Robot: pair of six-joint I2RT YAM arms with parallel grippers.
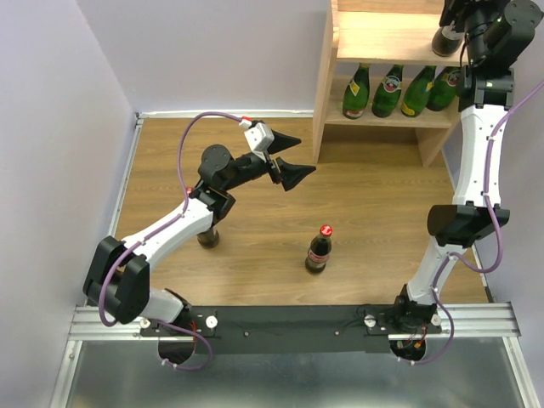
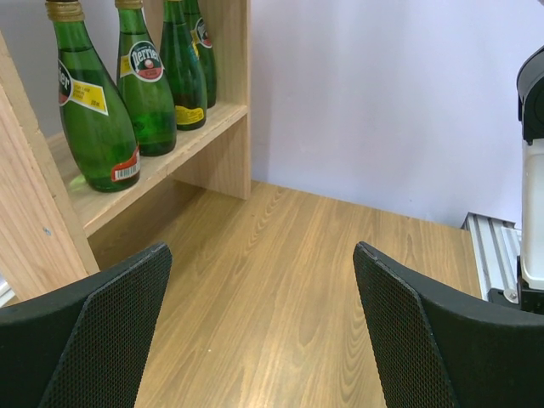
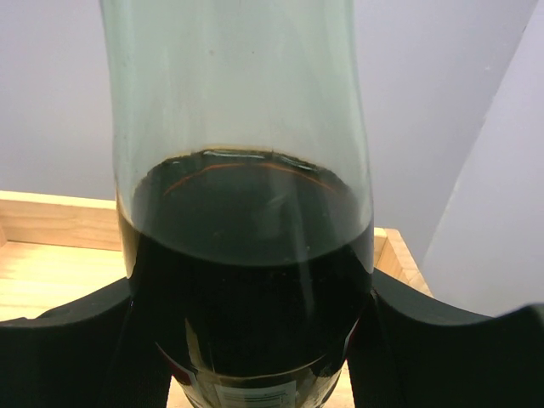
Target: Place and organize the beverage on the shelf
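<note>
My right gripper is shut on a dark cola bottle (image 3: 246, 212), its fingers on either side of the upper body, above the label. From the top view, that bottle (image 1: 446, 41) is upright at the right end of the wooden shelf's upper board (image 1: 387, 38); whether its base touches the board I cannot tell. Several green bottles (image 1: 388, 91) stand in a row on the lower board. Over the table left of the shelf, my left gripper (image 1: 302, 160) hangs open and empty. One cola bottle with a red cap (image 1: 318, 250) stands on the table; another (image 1: 208, 237) is partly hidden behind my left arm.
The shelf's left side panel (image 1: 326, 85) rises to the right of my left gripper. Left of the held bottle, the visible upper board is bare. Much of the wooden table (image 1: 263, 229) is clear.
</note>
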